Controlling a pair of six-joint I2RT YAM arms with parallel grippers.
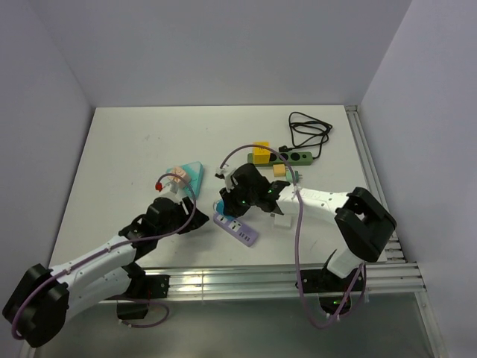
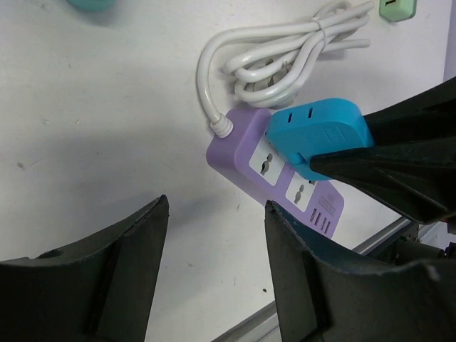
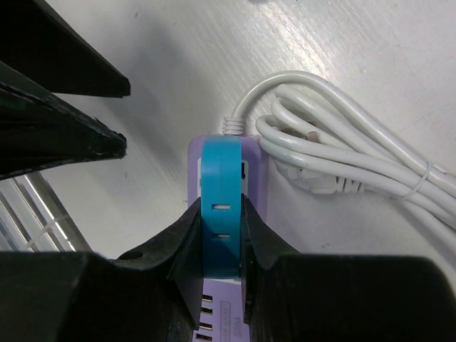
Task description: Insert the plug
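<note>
A purple power strip [image 1: 240, 233] lies at the front middle of the table, its white cord coiled beside it [image 2: 285, 50]. My right gripper is shut on a blue plug adapter [image 2: 313, 128], which sits over the strip's sockets; whether it is seated in them I cannot tell. My left gripper stands part open just left of the strip, nothing between its fingers. In the right wrist view its dark fingers reach in at the upper left.
A teal piece [image 1: 192, 179] lies just behind my left gripper. A green strip [image 1: 294, 158] with a black cable, a yellow block [image 1: 261, 148] and smaller pieces are at the back right. A metal rail [image 1: 246, 276] runs along the front edge.
</note>
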